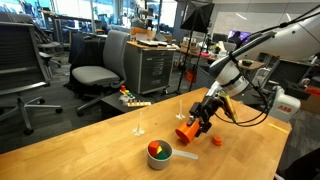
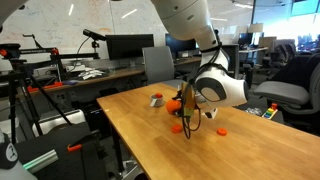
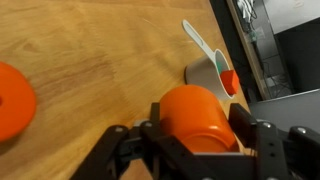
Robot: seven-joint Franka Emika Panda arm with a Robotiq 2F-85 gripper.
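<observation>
The orange cup (image 1: 186,132) is tilted low at the table, right of the pale pot. My gripper (image 1: 197,126) is down at the cup. In the wrist view the cup (image 3: 195,110) lies between the dark fingers, its lower part hidden by them. Whether the fingers press on it or stand slightly apart cannot be told. From the second exterior view, the cup (image 2: 173,106) shows partly behind the arm.
A pale pot (image 1: 160,155) with a long handle holds red, yellow and green pieces. A red piece (image 1: 217,141) lies right of the cup; a round orange-red piece (image 3: 12,101) appears at the wrist view's left. The table's left side is clear.
</observation>
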